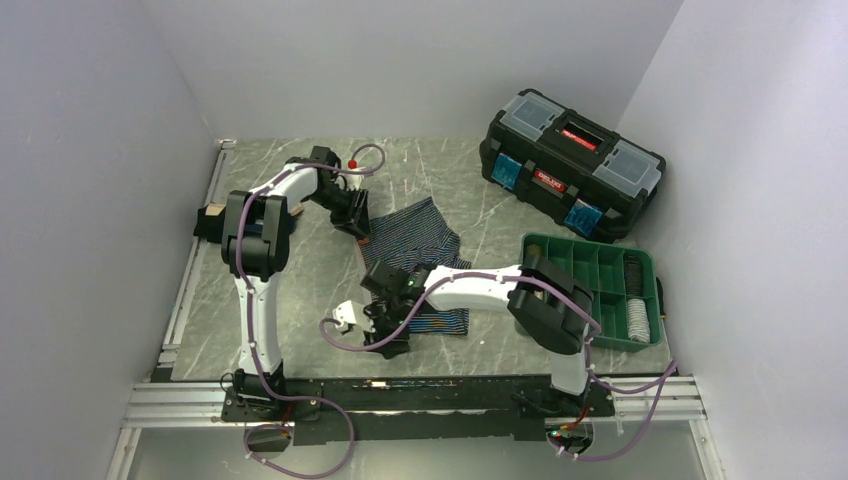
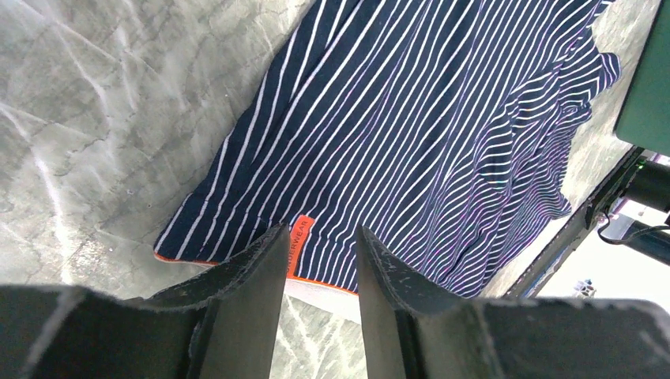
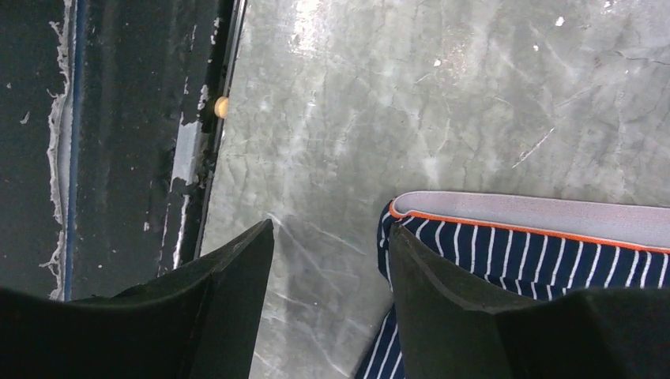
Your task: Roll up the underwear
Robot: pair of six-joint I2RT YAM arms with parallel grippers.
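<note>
The underwear, dark navy with white stripes, lies spread on the table, part of it hidden under my right arm. At its far left edge my left gripper is partly open over the waistband. In the left wrist view, the white band and an orange tag show between its fingers, which stand some way apart. My right gripper is open by the near left corner of the underwear. One finger overlaps that corner; bare table shows between the fingers.
A green divided box stands at the right, with a black toolbox behind it. Dark items sit behind the left arm. The table's front edge is close to my right gripper. Free table lies left of the underwear.
</note>
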